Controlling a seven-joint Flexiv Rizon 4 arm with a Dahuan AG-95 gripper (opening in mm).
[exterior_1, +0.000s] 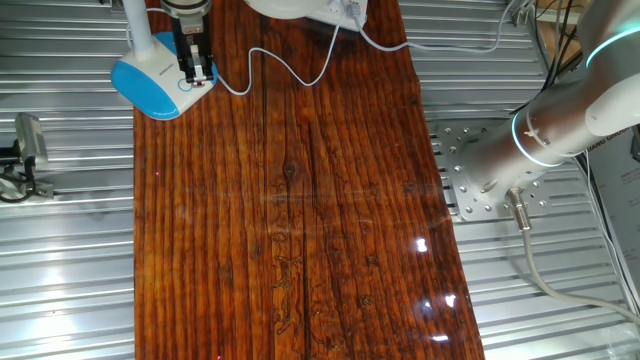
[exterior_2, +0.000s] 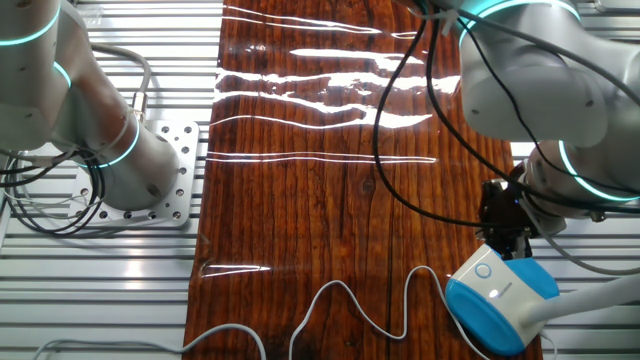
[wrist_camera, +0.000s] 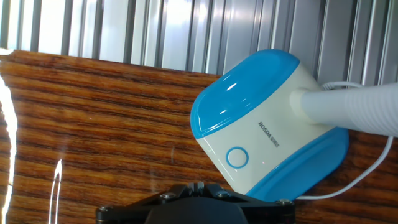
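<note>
A lamp-like device with a white and blue base (wrist_camera: 255, 127) stands near the table's edge, its white stem (wrist_camera: 351, 107) rising from the base. A round blue-ringed button (wrist_camera: 237, 157) is on the white part of the base. My gripper appears at the bottom of the wrist view, its fingertips together, with nothing visible between them. In exterior view 1, the gripper (exterior_1: 198, 79) hangs over the button side of the base (exterior_1: 150, 88). Whether it touches the base cannot be told. The second exterior view has the base (exterior_2: 500, 296) just below the dark gripper (exterior_2: 508, 240).
A thin white cable (exterior_1: 290, 68) runs from the device toward a white power strip (exterior_1: 345, 12) at the table's far end. Beside that strip sits a round white object (exterior_1: 285, 5). Most of the brown wooden table (exterior_1: 300, 220) is bare.
</note>
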